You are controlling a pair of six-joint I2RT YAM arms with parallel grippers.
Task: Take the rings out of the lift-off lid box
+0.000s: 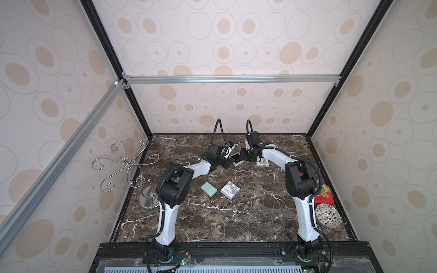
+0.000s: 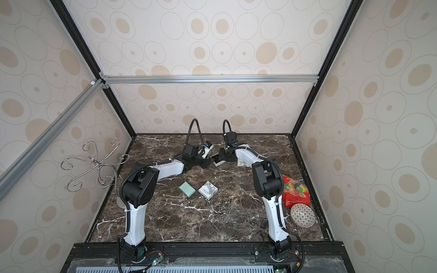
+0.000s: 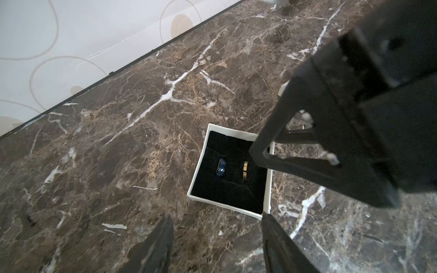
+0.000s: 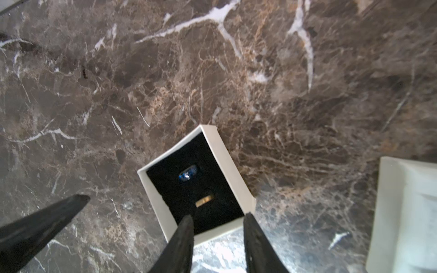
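Note:
A white open box (image 3: 196, 179) with a black foam insert lies on the marble table at the back centre. A blue ring and a gold ring sit side by side in the foam, also clear in the right wrist view. My left gripper is beside the box; whether anything is between its fingers is hidden in these views. My right gripper hangs over the box's near rim, its fingers apart and empty. Its black housing covers much of the right of the left wrist view.
A white object (image 4: 405, 213) lies right of the box. A mint box (image 1: 209, 189) and white patterned box (image 1: 229, 190) lie in the middle front. A red packet (image 2: 295, 191) and round mat (image 2: 302, 215) are at the right edge, a metal stand (image 1: 125, 163) at the left.

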